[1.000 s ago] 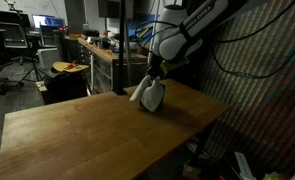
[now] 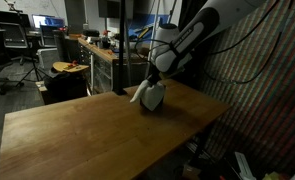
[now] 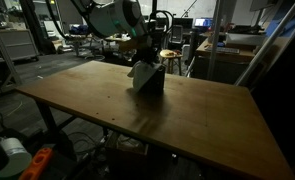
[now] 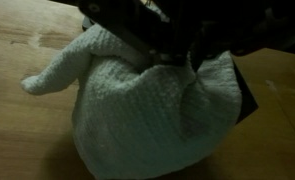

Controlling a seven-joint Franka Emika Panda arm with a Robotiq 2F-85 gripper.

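Observation:
A white knitted cloth point(image 4: 152, 115) hangs bunched below my gripper, which is shut on its upper part. One loose end of the cloth sticks out to the left in the wrist view. In exterior view 2 the cloth point(image 3: 144, 77) hangs in front of a dark box point(image 3: 158, 82) on the wooden table. A dark corner point(image 4: 247, 100) shows behind the cloth in the wrist view. Whether the cloth touches the box or the tabletop cannot be told. The fingertips are mostly hidden by folds and shadow.
The wooden table point(image 2: 72, 140) is bare to the left of the cloth in exterior view 1. A dark vertical post point(image 2: 121, 50) rises behind the table. Chairs and cluttered desks stand farther back.
The arm and gripper sit slightly lower than before, with the cloth still in hold. The cloth's hanging ends have changed shape and spread a little.

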